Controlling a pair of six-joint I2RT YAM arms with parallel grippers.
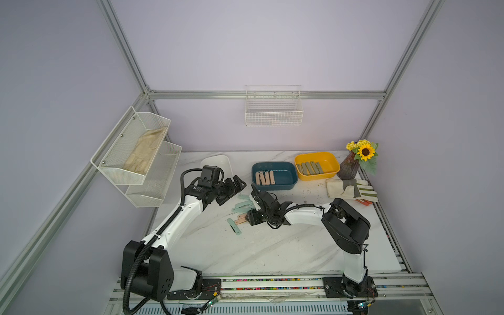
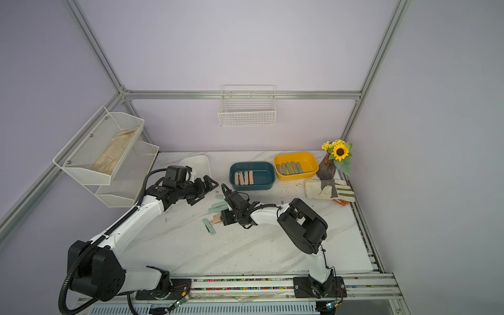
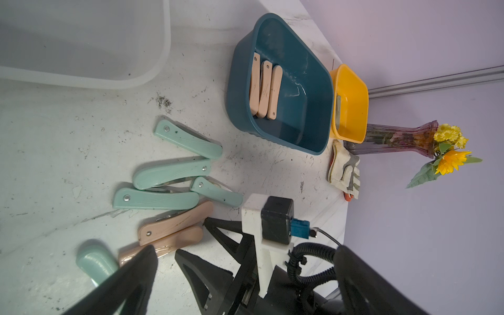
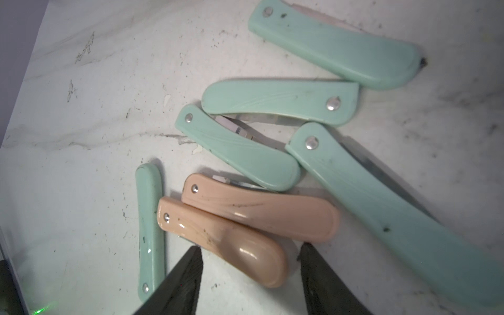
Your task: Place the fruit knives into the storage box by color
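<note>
Two pink folding knives (image 4: 262, 210) lie side by side on the table, among several mint-green ones (image 4: 283, 99). My right gripper is over the pink pair, fingers parted; the rounded end of the nearer pink knife (image 4: 225, 239) shows between its fingers, with no grip visible. My left gripper (image 1: 240, 190) hangs open and empty behind the pile, close to the white box (image 3: 78, 78). In the teal box (image 1: 286, 183) several pink knives (image 1: 265, 178) lie in a row. The yellow box (image 1: 331, 170) holds several grey-green knives (image 1: 309, 168).
A vase with sunflowers (image 1: 348, 167) and a pair of work gloves (image 1: 349, 189) occupy the right side. Wire baskets (image 1: 273, 113) hang on the back rail and the left wall. The front of the table is bare.
</note>
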